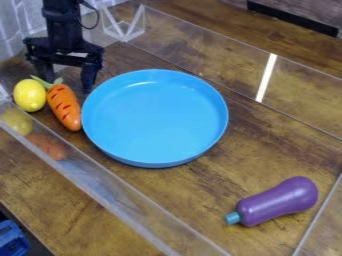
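Observation:
My black gripper [64, 66] hangs at the top left, its fingers apart and pointing down, just behind an orange carrot [63, 106] with a green tip. A yellow lemon [30, 94] lies left of the carrot. A blue plate [155, 116] occupies the middle, right of the carrot. A purple eggplant [278, 200] lies at the lower right.
A clear plastic wall runs diagonally along the lower left, with another at the top left corner. The wooden surface [274, 120] is bare at the right and between plate and eggplant.

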